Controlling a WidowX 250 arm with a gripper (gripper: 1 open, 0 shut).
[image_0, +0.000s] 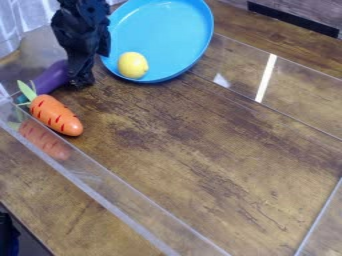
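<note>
My black gripper (80, 55) reaches down at the upper left, beside a purple eggplant (51, 78) and left of a blue plate (174, 35). Its fingertips are low at the eggplant's right end; whether they are closed on it is hard to tell. A yellow lemon (132, 65) sits on the plate's left part. An orange carrot (56, 115) lies below the eggplant.
Clear acrylic walls (120, 200) run along the lower left and right of the wooden surface (214, 150). The middle and right of the surface are bare.
</note>
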